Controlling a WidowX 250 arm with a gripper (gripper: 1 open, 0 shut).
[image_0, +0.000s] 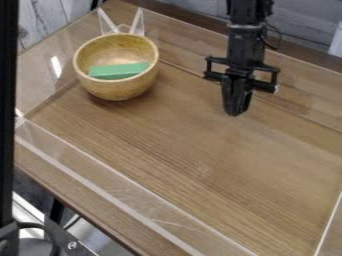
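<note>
My gripper (238, 100) points down at the wooden table in the upper right of the camera view, a dark shape whose fingertips look close together, with nothing visible between them. A tan bowl (115, 87) stands to its left, holding a green block (118, 71). The gripper is apart from the bowl.
The wooden table (174, 180) is clear in the middle, front and right. A pale pronged object (120, 25) stands behind the bowl at the back. Clear strips line the table's left edge, and dark items lie past it at the lower left.
</note>
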